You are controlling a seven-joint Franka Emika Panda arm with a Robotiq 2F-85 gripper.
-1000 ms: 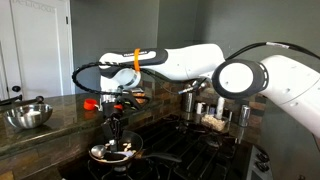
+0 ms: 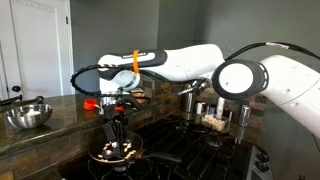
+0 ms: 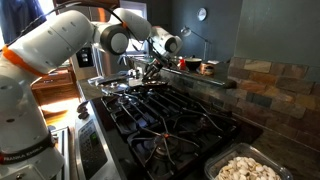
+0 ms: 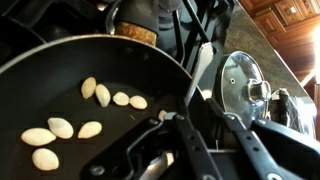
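A dark frying pan (image 4: 70,100) with several pale oval pieces (image 4: 60,127) lying loose in it fills the left of the wrist view. My gripper (image 2: 117,146) reaches down over this pan in exterior view 1. Its dark fingers (image 4: 184,138) enter the wrist view from the lower right, by the pan's rim. A thin pale utensil, seemingly a handle (image 4: 202,64), slants across the rim down to the fingers. Whether the fingers touch it is hidden, and how far apart they stand is unclear. Exterior view 2 shows the arm up close in the left foreground.
Black burner grates (image 3: 160,125) cover the stovetop. A glass lid (image 4: 243,85) lies beyond the pan. On the left counter stands a metal bowl (image 2: 29,115). A tray of pale pieces (image 3: 248,163) sits at the near right in exterior view 2.
In exterior view 1 the bright utensil head at the pan's left side no longer shows as before. My gripper sits slightly lower over the pan.
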